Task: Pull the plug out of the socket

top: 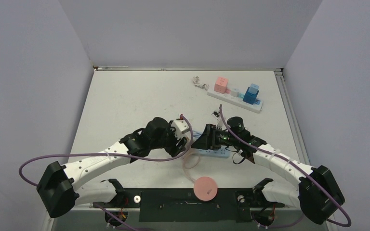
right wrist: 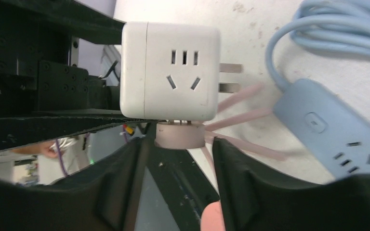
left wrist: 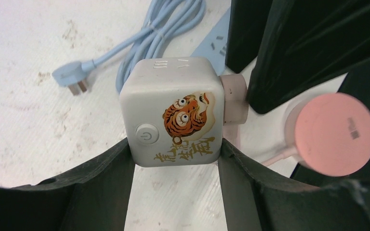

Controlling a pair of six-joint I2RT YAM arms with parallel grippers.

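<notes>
In the left wrist view, a white cube socket point(left wrist: 147, 110) with a tiger print sits between the fingers of my left gripper, which is shut on it. The pink plug point(right wrist: 180, 136) is at the cube's side; in the right wrist view a narrow gap with metal prongs shows between them, the prong ends hidden in the cube. My right gripper is part open, its blurred fingers point(right wrist: 243, 178) either side of the plug with small gaps. From the top, my left gripper point(top: 185, 143) and right gripper point(top: 195, 144) nearly meet, mostly hiding cube and plug.
A pink round pad point(top: 205, 188) on the plug's cable lies at the front edge. Below the grippers rests a blue power strip point(right wrist: 325, 127) with coiled cable point(right wrist: 337, 26). A white strip point(top: 236, 100) with several blocks stands at the back right. The left table area is clear.
</notes>
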